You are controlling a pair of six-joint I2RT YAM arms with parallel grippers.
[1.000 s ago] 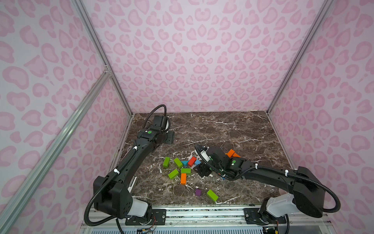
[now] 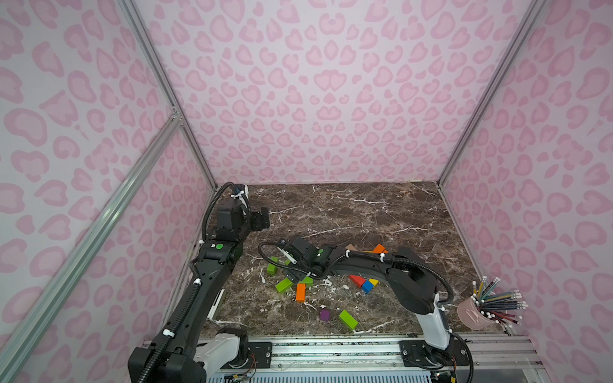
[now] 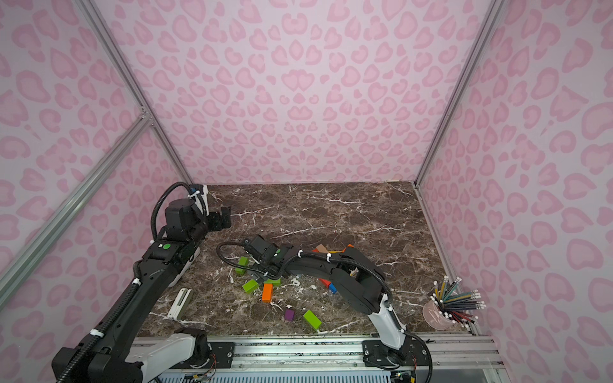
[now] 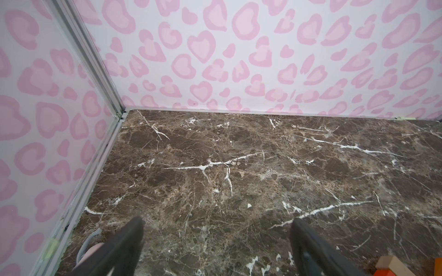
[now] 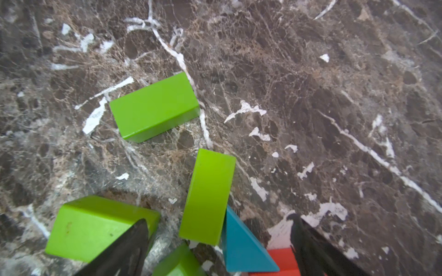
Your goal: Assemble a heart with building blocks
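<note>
Loose blocks lie on the dark marble table: green (image 2: 283, 286), orange (image 2: 300, 292), purple (image 2: 324, 314), red (image 2: 357, 279) and blue (image 2: 367, 286) ones. My right gripper hangs open low over a green block (image 5: 207, 195), a cyan triangle (image 5: 244, 248) and a red block (image 5: 283, 260); in the top views its arm hides several of them. My left gripper (image 2: 260, 219) stands open above the back left of the table, with only bare table (image 4: 216, 184) between its fingers in the left wrist view.
A pink cup of pens (image 2: 475, 314) stands at the front right corner. A white object (image 3: 180, 303) lies near the left edge. The back half of the table is clear.
My left gripper has moved left, away from the middle. My right gripper has moved left across the table to over the green blocks, its arm swinging round.
</note>
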